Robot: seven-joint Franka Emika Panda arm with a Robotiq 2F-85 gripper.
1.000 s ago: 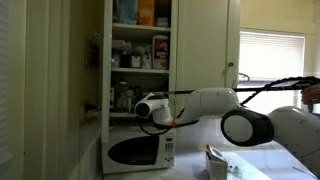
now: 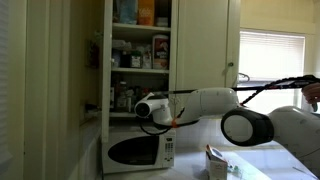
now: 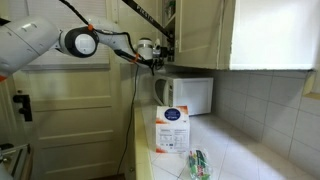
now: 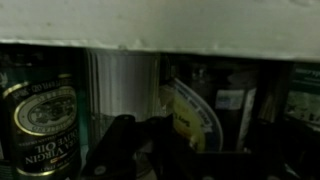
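In the dark wrist view, my gripper reaches among bottles beneath a pale shelf edge. Its black fingers (image 4: pixel 126 134) stand either side of a dark bottle with a curved yellow-and-white label (image 4: pixel 198 118), and they appear shut on it; the contact itself is lost in shadow. From outside, the arm's white wrist (image 2: pixel 150 108) is at the lower opening of the tall cupboard, just above the microwave (image 2: pixel 138 149), and the fingertips are hidden. A green olive oil tin (image 4: pixel 45 118) and a clear ribbed glass (image 4: pixel 122 85) stand left of the bottle.
Overhead runs the shelf edge (image 4: pixel 160 30), close above the bottles. Another dark container (image 4: pixel 303 100) crowds the right side. On the counter stand a white-and-orange box (image 3: pixel 172 130) and a clear plastic bag (image 3: pixel 199 164); the counter right of them is bare.
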